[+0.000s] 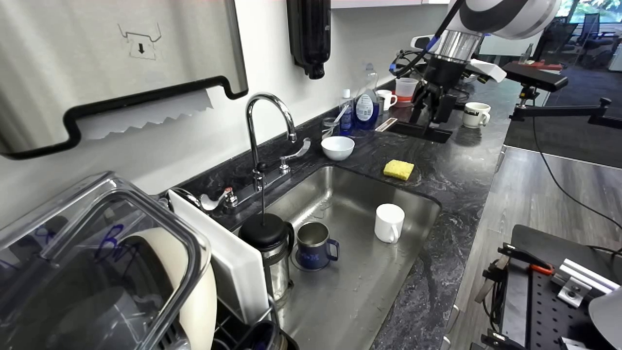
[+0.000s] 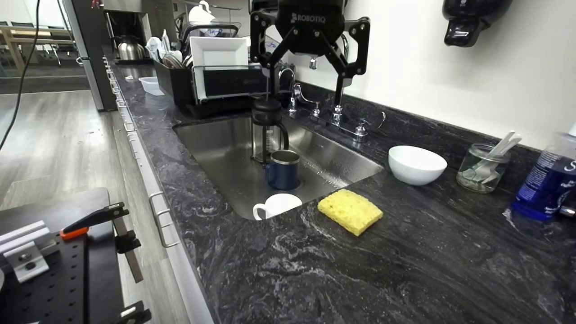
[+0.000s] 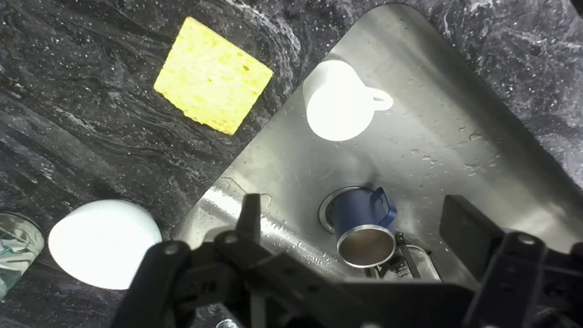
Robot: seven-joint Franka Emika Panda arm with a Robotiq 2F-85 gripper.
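Note:
My gripper is open, its fingers wide apart and nothing between them; in exterior view 2 it hangs in the air, clear of every object. Below, in the steel sink [image 1: 361,291], stand a white mug [image 1: 388,223], a navy blue mug [image 1: 313,248] over the drain and a French press [image 2: 267,132] with a black lid. A yellow sponge [image 2: 351,210] lies flat on the dark counter beside the sink edge. Near the wall rests a white bowl [image 2: 416,164]. The wrist view sees the bowl partly covered by the gripper's linkage.
A full dish rack [image 2: 175,83] stands beyond the sink, with the faucet [image 1: 271,96] along the wall. A glass jar of utensils [image 2: 482,170] and a blue soap bottle [image 2: 548,178] are close to the wall. Open counter surrounds the sponge.

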